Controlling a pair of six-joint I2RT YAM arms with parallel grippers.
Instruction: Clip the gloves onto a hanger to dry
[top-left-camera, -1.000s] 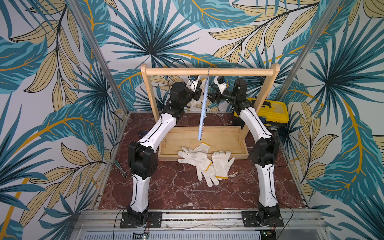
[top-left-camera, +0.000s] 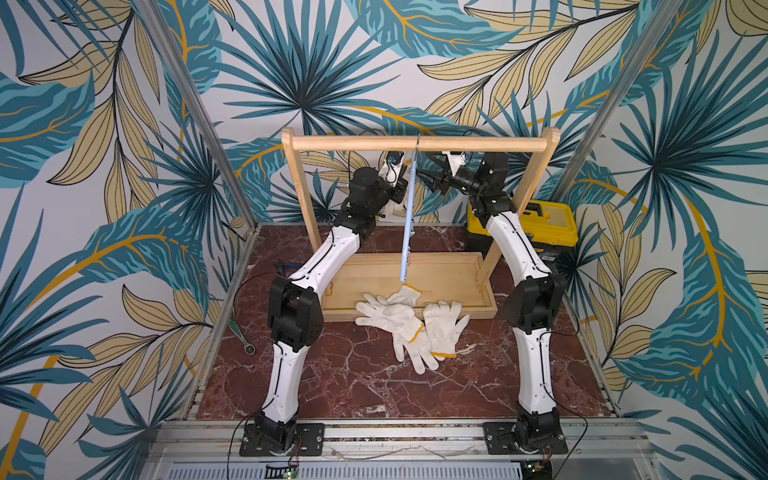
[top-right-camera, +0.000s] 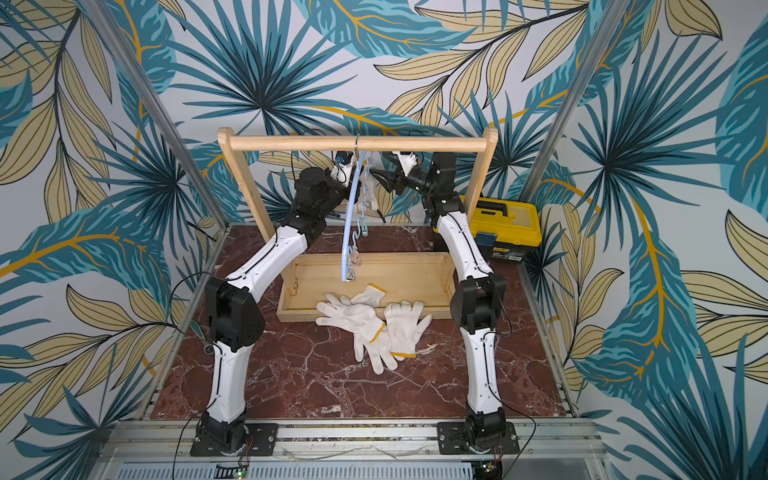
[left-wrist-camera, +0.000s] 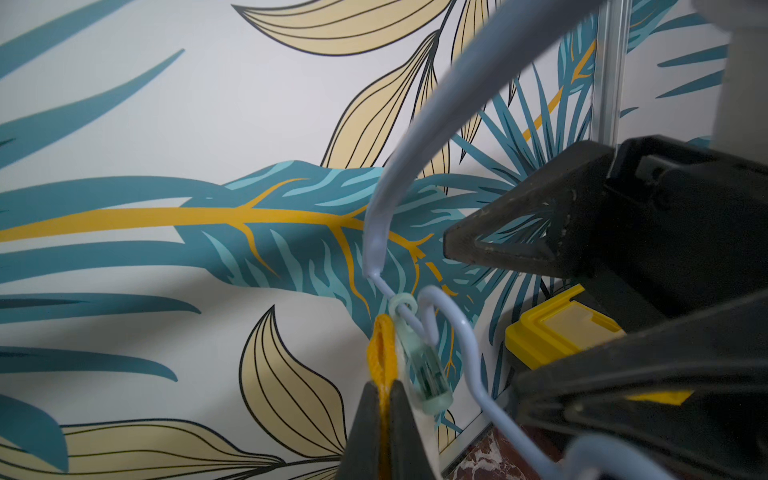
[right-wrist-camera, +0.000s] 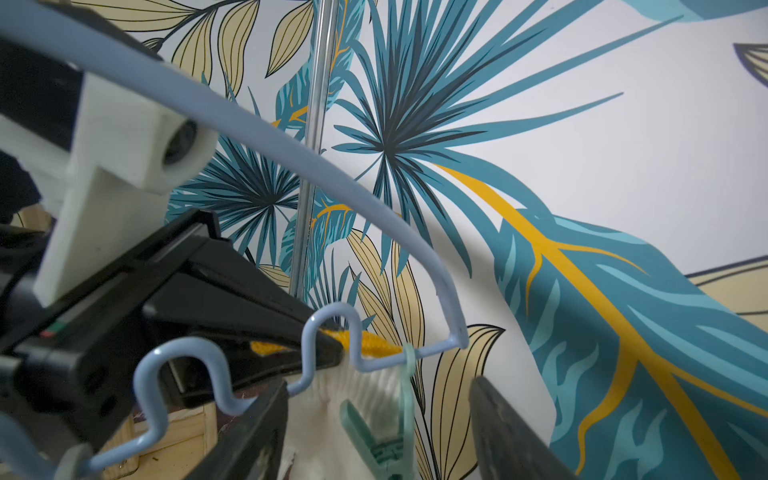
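Observation:
A blue hanger (top-left-camera: 409, 216) hangs from the wooden bar, its wavy lower wire (right-wrist-camera: 352, 356) bearing pale green clips. My left gripper is shut on the yellow cuff (left-wrist-camera: 383, 348) of a white glove (right-wrist-camera: 320, 416), right beside that wire. One green clip (right-wrist-camera: 388, 440) hangs at the hanger's end, in front of the glove in the right wrist view. My right gripper is open, its fingers apart on either side of the clip; no contact shows. Whether the cuff sits inside the clip cannot be told. Several more gloves (top-left-camera: 392, 317) lie in front.
The wooden rack's top bar (top-left-camera: 480, 144) runs above both grippers, with posts at each side. Its shallow tray (top-left-camera: 456, 276) is below. A yellow toolbox (top-left-camera: 552, 224) stands behind the right post. The front tabletop (top-left-camera: 512, 376) is partly covered by gloves.
The hanger's lower end has swung right and partly back. My left arm has shifted right, still with the glove. The right gripper has moved a little farther up beside the hanger.

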